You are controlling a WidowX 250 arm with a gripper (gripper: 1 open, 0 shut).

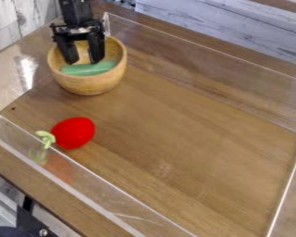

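Note:
A wooden bowl (89, 81) stands at the upper left of the table, with a green object (92, 68) lying inside it. My black gripper (84, 56) reaches down into the bowl from above, open, its fingers over the green object; whether they touch it I cannot tell. A red object with a green stem (73, 132) lies on the table below the bowl, toward the lower left.
The wooden table (200, 148) is clear across the middle and right. Transparent barriers run along its edges, with a whitish wall at the back left.

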